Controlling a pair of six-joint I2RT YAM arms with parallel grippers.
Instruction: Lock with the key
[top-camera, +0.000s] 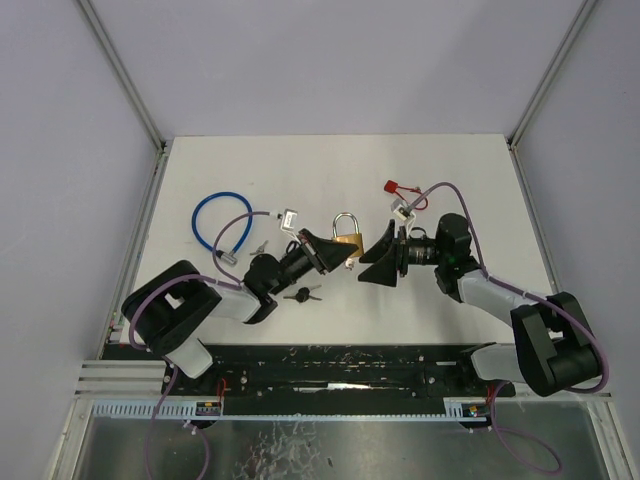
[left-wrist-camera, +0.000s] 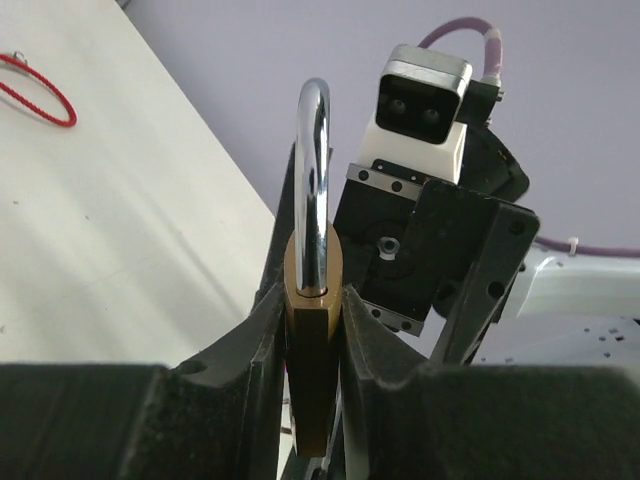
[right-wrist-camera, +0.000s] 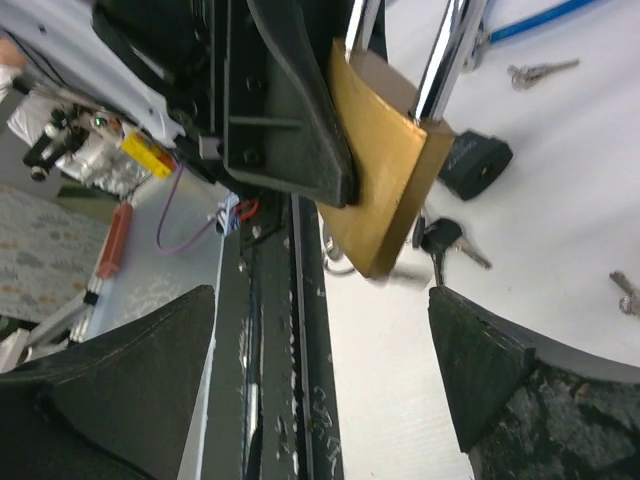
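Note:
A brass padlock (top-camera: 347, 240) with a steel shackle is held upright in my left gripper (top-camera: 336, 250), whose fingers sit either side of its body in the left wrist view. In the right wrist view the padlock (right-wrist-camera: 390, 180) hangs just above and between the tips of my right gripper, which stands open with nothing between its fingers. A dark-headed key (right-wrist-camera: 440, 238) lies on the white table below, along with other keys (right-wrist-camera: 630, 298).
A blue cable lock (top-camera: 220, 195) lies at the left and a red lock with a cord (top-camera: 391, 186) at the back right. The back of the table (top-camera: 280, 160) is clear except for the red lock and the blue cable.

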